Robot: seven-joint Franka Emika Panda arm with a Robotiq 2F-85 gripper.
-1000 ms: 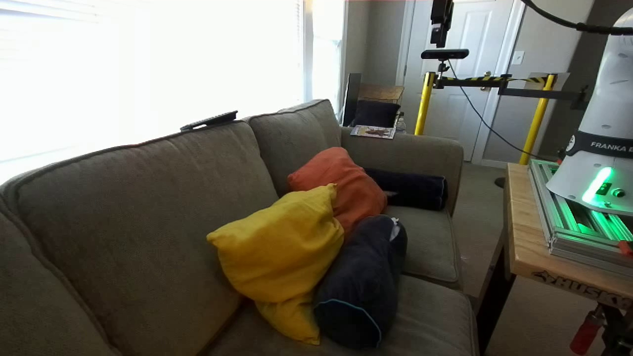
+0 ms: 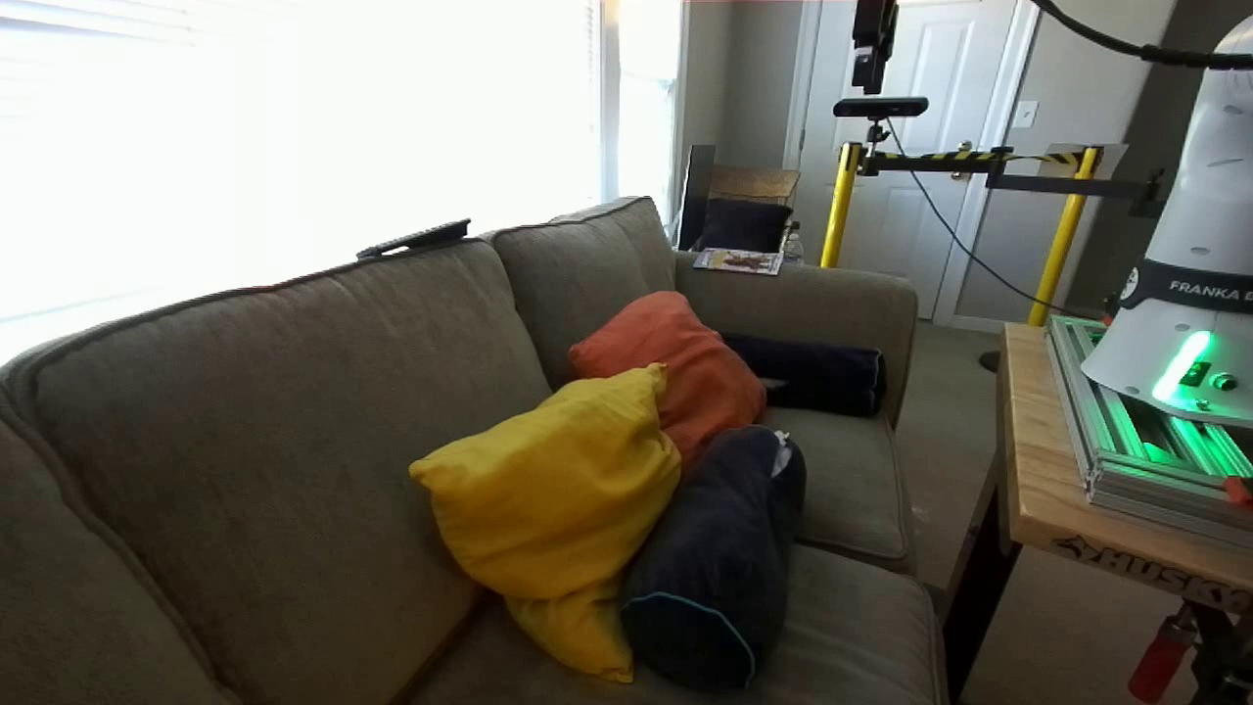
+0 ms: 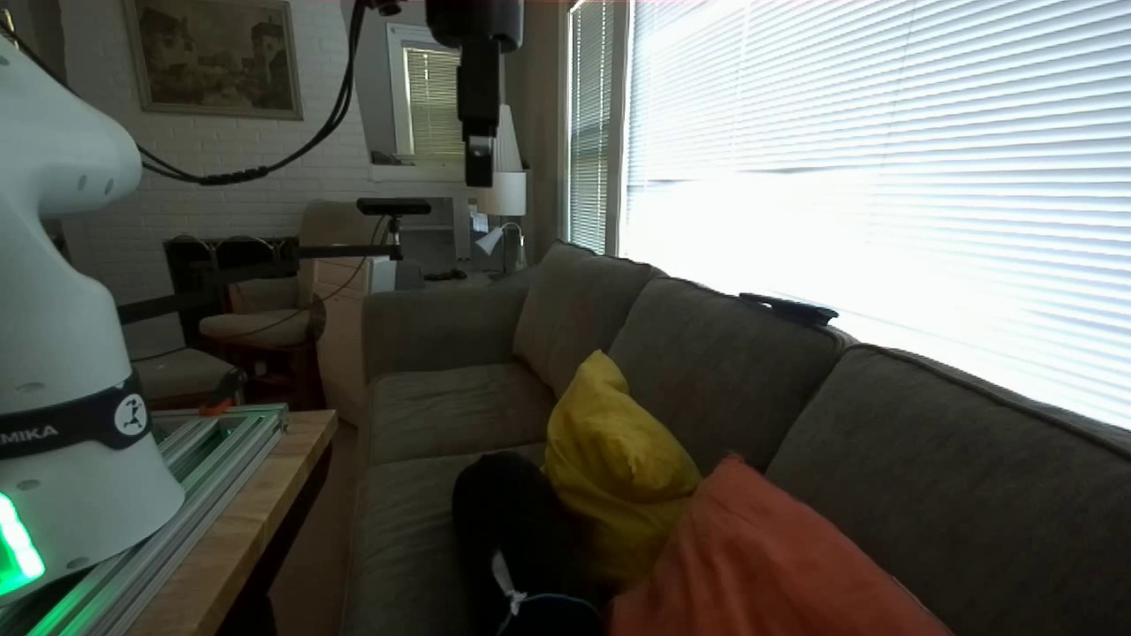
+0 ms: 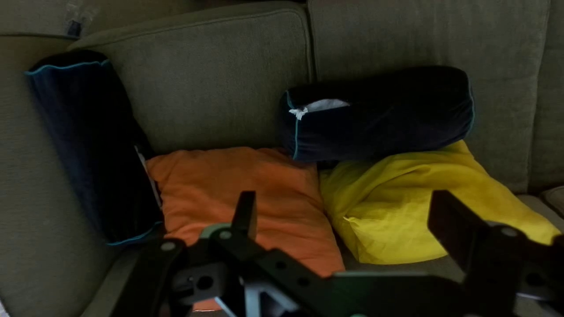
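My gripper hangs high above the couch with its fingers wide apart, and nothing is between them. Beneath it in the wrist view lie an orange pillow (image 4: 238,185) on the left and a yellow pillow (image 4: 407,206) on the right, both against the backrest. One dark blue bolster (image 4: 380,116) lies on the seat in front of them, touching the yellow pillow. A second dark bolster (image 2: 822,374) rests along the far armrest in exterior view 1, beside the orange pillow. In exterior view 2 the gripper's dark finger (image 3: 479,117) shows above the couch.
On top of the backrest lies a black remote-like object (image 2: 417,239). A magazine (image 2: 737,260) is on the armrest. The arm's wooden table (image 2: 1045,470) stands in front of the couch. Near the far end in exterior view 2, the seat (image 3: 456,408) is bare.
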